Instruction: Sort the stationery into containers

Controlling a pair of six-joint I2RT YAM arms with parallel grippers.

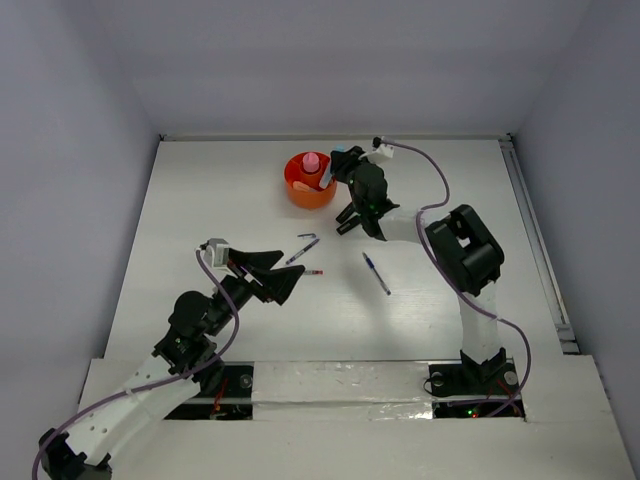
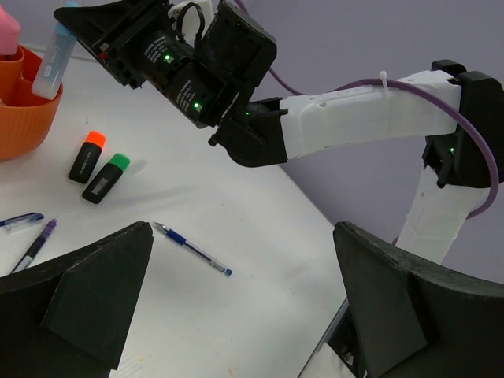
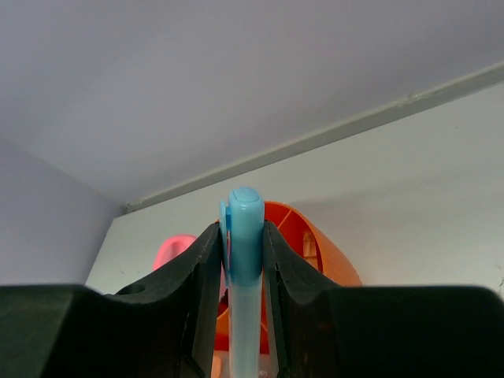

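My right gripper is shut on a light blue tube (image 3: 245, 331), held upright at the right side of the orange round container (image 1: 309, 197), partly within it in the top view. A pink item (image 1: 311, 160) sits in the container. My left gripper is open, above the near left of the table. Two markers, orange-capped (image 2: 87, 161) and green-capped (image 2: 103, 183), lie beside the container. A blue pen (image 2: 193, 250), a purple pen (image 2: 35, 244) and another pen (image 2: 20, 220) lie on the table.
The table (image 1: 200, 220) is clear at left and far right. Walls enclose the back and both sides. The right arm spans the right side of the table.
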